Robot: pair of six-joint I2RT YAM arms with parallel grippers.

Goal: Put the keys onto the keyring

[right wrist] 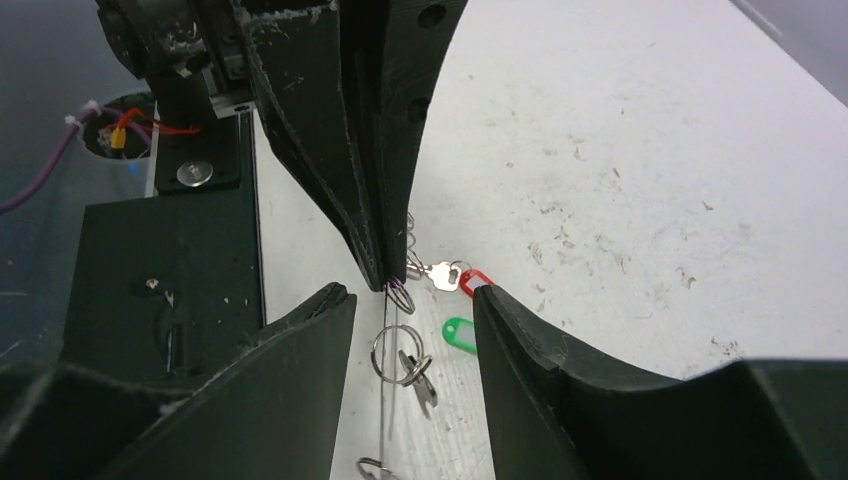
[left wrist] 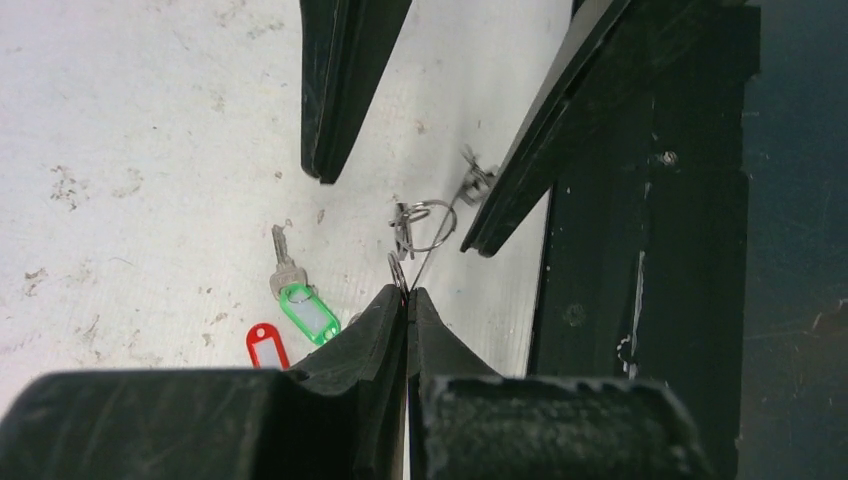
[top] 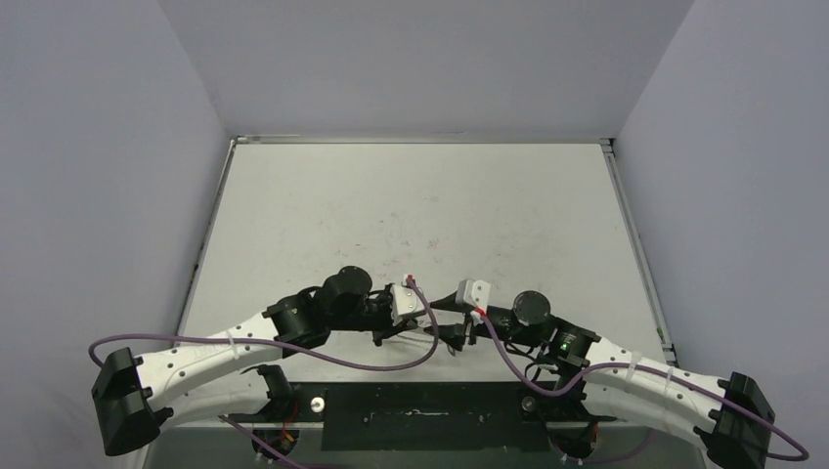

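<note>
In the left wrist view my left gripper is shut on a thin wire keyring point(left wrist: 428, 262), with a small loop of it standing up from the fingertips. The right gripper stands part open facing it, its two fingers on either side of the wire and nothing clamped between them. Beyond the fingertips are a metal ring point(right wrist: 400, 355) and a key-like piece point(right wrist: 420, 380); these hang on the wire. A silver key point(left wrist: 286, 270) with a green tag point(left wrist: 311, 314) lies on the table, near a red tag point(left wrist: 267, 346).
Both arms meet close together near the front edge of the white table point(top: 411, 205), above a black plate point(top: 435, 430). The back of the table is clear. Walls point(top: 88, 186) enclose the sides.
</note>
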